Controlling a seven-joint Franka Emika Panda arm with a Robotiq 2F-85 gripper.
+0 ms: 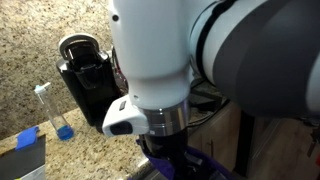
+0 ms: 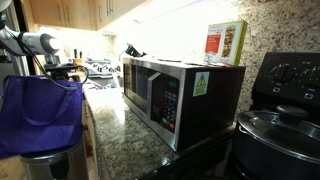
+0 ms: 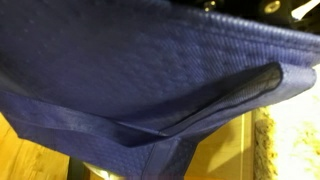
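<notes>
A large dark-blue fabric bag [image 2: 40,128] stands at the far left of exterior view 2, above a bin with a metallic front. Its cloth [image 3: 130,70] fills most of the wrist view, with a folded strap [image 3: 90,128] running across it. In exterior view 1 a strip of the bag [image 1: 215,170] shows below the arm. My gripper [image 2: 72,72] is at the bag's upper edge. Dark gripper parts with metal screws peek in along the top of the wrist view. Cloth hides the fingertips, so their grip on the bag cannot be made out.
The bin [image 2: 58,165] stands beside the granite counter [image 2: 125,140]. A microwave [image 2: 175,100] with a box [image 2: 225,42] on top sits there, and a pot [image 2: 285,135] is at right. A black coffee maker [image 1: 88,80] and a soap bottle [image 1: 56,112] stand on the counter.
</notes>
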